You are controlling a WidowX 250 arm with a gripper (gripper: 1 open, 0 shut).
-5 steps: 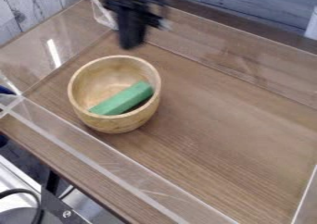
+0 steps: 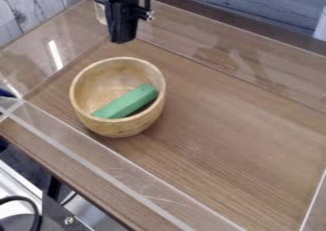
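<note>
A round light wooden bowl (image 2: 101, 83) sits on the wooden table (image 2: 230, 149) at left of centre, with a green oblong block (image 2: 125, 101) lying inside it. My dark gripper (image 2: 124, 32) is above and behind the bowl, apart from it, near the top edge of the view. It looks shut, with nothing visible between its fingers, though it is small and dark.
The middle and right of the table are clear. A pale raised edge runs along the back right. A black cable (image 2: 34, 211) lies at the bottom left corner, beside the table's edge.
Over the last second, my gripper has shifted slightly; the bowl and green block look unmoved.
</note>
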